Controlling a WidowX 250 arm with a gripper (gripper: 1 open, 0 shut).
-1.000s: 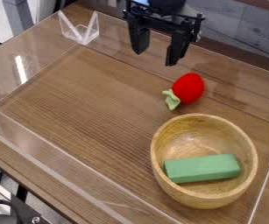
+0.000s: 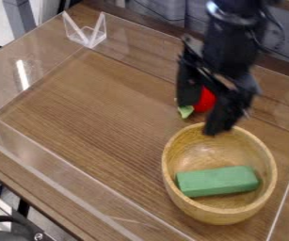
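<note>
My black gripper (image 2: 211,113) hangs open over the red strawberry (image 2: 200,99) in the right middle, hiding much of it; a green leafy tip shows at its left. Just below the gripper is a yellow bowl (image 2: 184,201) with a green block (image 2: 217,181) lying inside.
A white wire-like stand (image 2: 87,30) is at the back left. The wooden table's (image 2: 77,127) left and middle are clear. Cables and dark objects lie beyond the table edge at the left.
The arm has come down and forward from the back of the table, growing larger in view, and now covers most of the strawberry.
</note>
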